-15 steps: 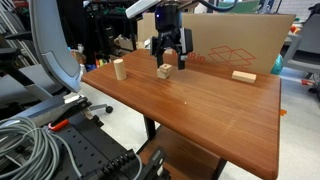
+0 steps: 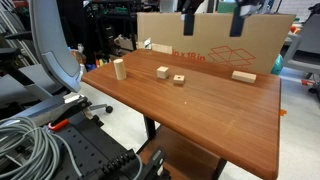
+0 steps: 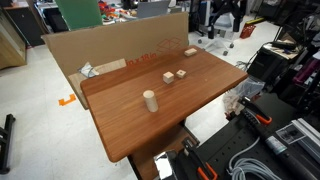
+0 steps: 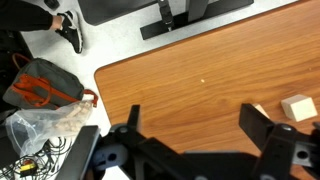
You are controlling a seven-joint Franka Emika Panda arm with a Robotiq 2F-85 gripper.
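Note:
My gripper [image 2: 213, 27] hangs high over the table in exterior view 1, open, its two dark fingers wide apart with nothing between them. Below lie a pale wooden cube [image 2: 162, 72] and a smaller, flatter block [image 2: 179, 79], close together but apart. A tall pale cylinder [image 2: 119, 69] stands upright near the table's left side. Toward the back right rests a flat rectangular block [image 2: 244, 77]. From the wrist, the cube [image 4: 297, 107] shows at the right edge, and a finger partly hides the smaller block [image 4: 259, 110].
The brown table [image 2: 215, 110] is otherwise bare across its front and right. A cardboard panel [image 2: 270, 45] rises along the back edge. Cables [image 2: 30, 150] lie on the black base at the front left.
The gripper was low around the blocks a second ago. It has since risen and moved right, leaving the cube and smaller block on the table.

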